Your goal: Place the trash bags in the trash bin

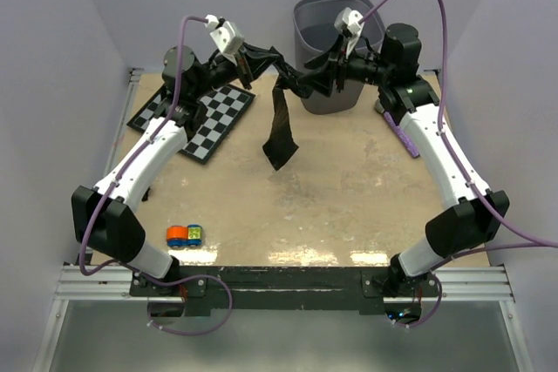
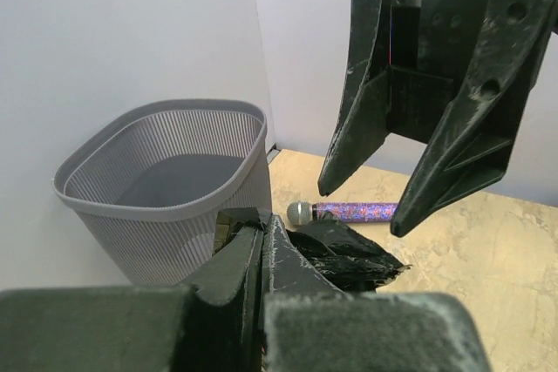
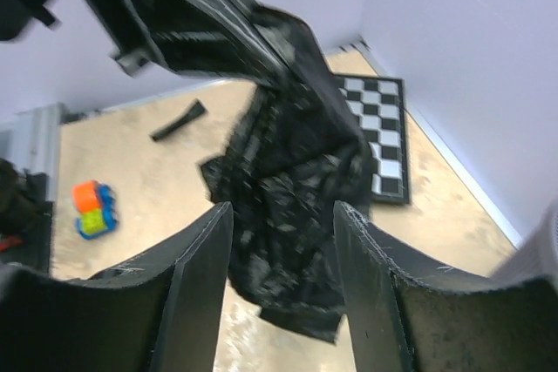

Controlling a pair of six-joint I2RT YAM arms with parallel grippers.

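Observation:
A black trash bag point(image 1: 280, 128) dangles over the table, its upper end pinched in my shut left gripper point(image 1: 274, 57). Crumpled black plastic of the bag point(image 2: 340, 254) shows just beyond the left fingers in the left wrist view. My right gripper point(image 1: 317, 76) stands open close to the bag's right side. In the right wrist view the bag point(image 3: 292, 198) hangs in front of the spread fingers point(image 3: 202, 254), seemingly not clamped by them. Behind both grippers is the grey trash bin point(image 1: 336, 104), open at the top; no bag shows in the visible part of its inside.
A checkered board point(image 1: 222, 119) lies under the left arm. On the right of the table is a purple microphone point(image 1: 401, 134), partly beneath the right arm. A small orange and blue toy point(image 1: 183, 235) sits at the front left. The table's middle is clear.

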